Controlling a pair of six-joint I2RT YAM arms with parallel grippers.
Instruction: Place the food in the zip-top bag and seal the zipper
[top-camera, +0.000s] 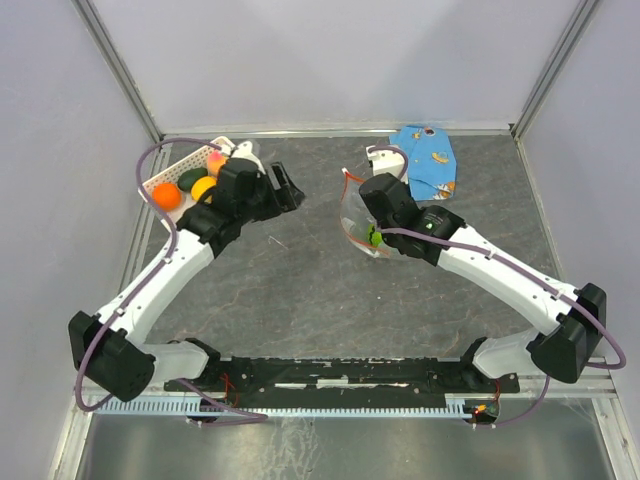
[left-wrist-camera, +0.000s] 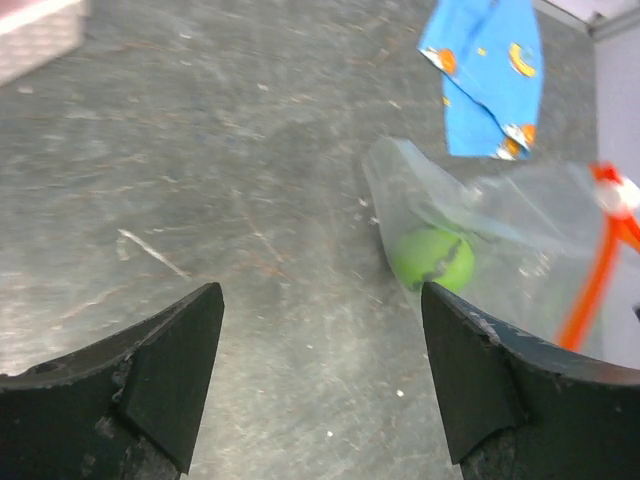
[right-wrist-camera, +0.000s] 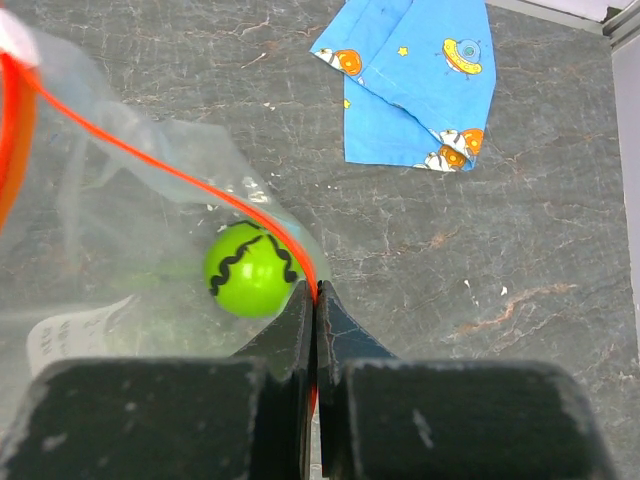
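A clear zip bag (top-camera: 355, 215) with an orange zipper stands at centre, a green round food with dark wavy lines (right-wrist-camera: 248, 270) inside it. My right gripper is shut on the bag's zipper edge. My left gripper (top-camera: 285, 187) is apart from the bag, to its left, open with nothing between its fingers; the left wrist view shows the bag at right. The food basket (top-camera: 152, 183), with an orange, a yellow fruit, a dark green item and a peach-coloured one, is partly hidden by the left arm.
A blue patterned cloth (top-camera: 428, 160) lies at the back right, behind the bag. The floor at the front centre (top-camera: 310, 300) is clear. Walls bound the workspace at the back and sides.
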